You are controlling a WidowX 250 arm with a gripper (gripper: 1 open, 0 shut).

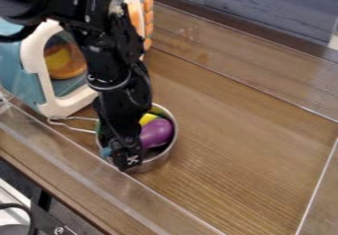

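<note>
My black gripper [122, 145] reaches down into a metal pot [158, 156] at the lower left of the wooden counter, its fingers over the pot's left side. In the pot a purple eggplant-like object [156, 132] lies at the right, with a yellow object [149, 117] behind it and something teal partly hidden by the gripper. The fingertips are dark and partly hidden, and I see nothing clearly held between them.
A light blue toy kitchen or appliance with a white frame [57, 99] and orange parts stands at the back left. The wooden counter [244, 130] is clear to the right, with a wall behind.
</note>
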